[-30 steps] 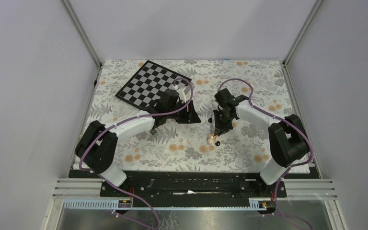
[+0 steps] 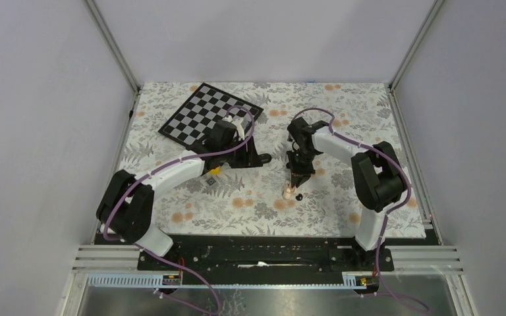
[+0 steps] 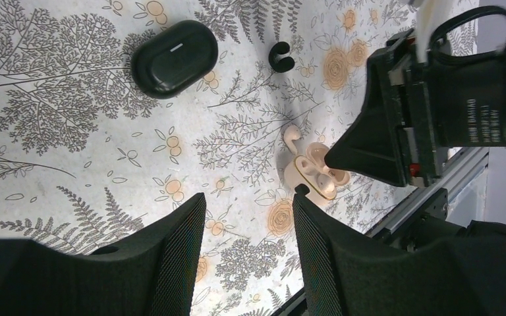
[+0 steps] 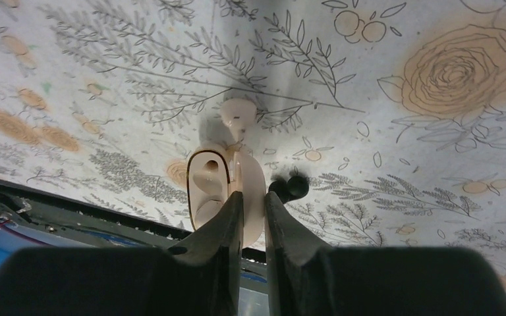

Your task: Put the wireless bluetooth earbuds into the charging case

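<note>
A pale pink charging case point(image 4: 207, 187) stands on the patterned cloth with its lid point(image 4: 253, 191) open. My right gripper is shut on the edge of that lid. One rounded earbud point(image 3: 326, 182) shows in the case's near part, while the other hollow looks empty. A loose pink earbud point(image 4: 238, 112) lies just outside the case, its stem pointing towards it. My left gripper hangs open over the cloth, left of the case, nothing between its fingers. In the top view, the right gripper partly covers the case.
A closed black case point(image 3: 174, 59) lies farther back on the cloth. One black earbud point(image 3: 281, 58) rests to its right; another black earbud point(image 4: 288, 188) is beside the pink case. A checkered board point(image 2: 204, 115) sits at the back left. The front middle is mostly clear.
Both arms have moved slightly left, uncovering the black case in the top view. The pink case has shifted and turned a little with the right gripper at it.
</note>
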